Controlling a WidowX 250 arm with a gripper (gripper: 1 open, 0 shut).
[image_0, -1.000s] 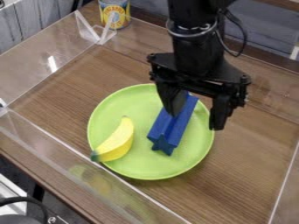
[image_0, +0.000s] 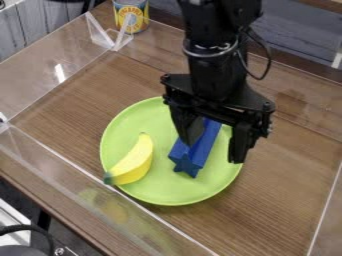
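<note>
My black gripper (image_0: 211, 142) hangs over a green plate (image_0: 160, 191) with its two fingers apart, one on each side of a blue block (image_0: 193, 160) that lies on the plate. The gripper hides the upper part of the block. A yellow banana (image_0: 132, 161) lies on the plate's left side, clear of the gripper.
A can (image_0: 130, 15) stands at the back left. Transparent walls edge the wooden table (image_0: 80, 95) on the left and front. Bare wood is free left and right of the plate.
The gripper has shifted slightly and come lower around the blue block. The block, banana and plate look unmoved.
</note>
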